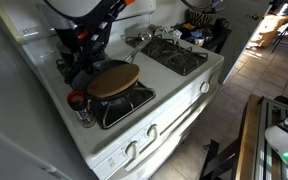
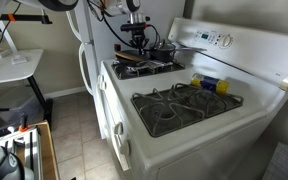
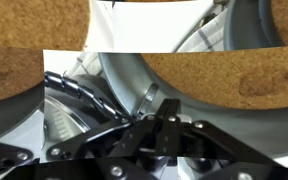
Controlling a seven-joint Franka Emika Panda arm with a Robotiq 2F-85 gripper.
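A dark pan (image 1: pixel 136 92) with a round brown disc (image 1: pixel 114 81) over it sits on the stove's left burner grate. Its handle points toward the back in exterior view 1. At the pan's left edge is my gripper (image 1: pixel 81 80), low and dark against it. The wrist view is broken into shifted bands, but it shows the gripper shut by the grey curved rim (image 3: pixel 219 112), with the brown surface (image 3: pixel 224 75) beyond. Nothing clear shows between the fingers. In exterior view 2 the pan (image 2: pixel 164 55) is partly hidden by the arm.
A red-topped jar stands close left of the pan at the stove's front. A blue and yellow package (image 2: pixel 210 84) lies behind the empty right burner grate (image 2: pixel 184 108). Knobs (image 1: pixel 132 149) line the front edge.
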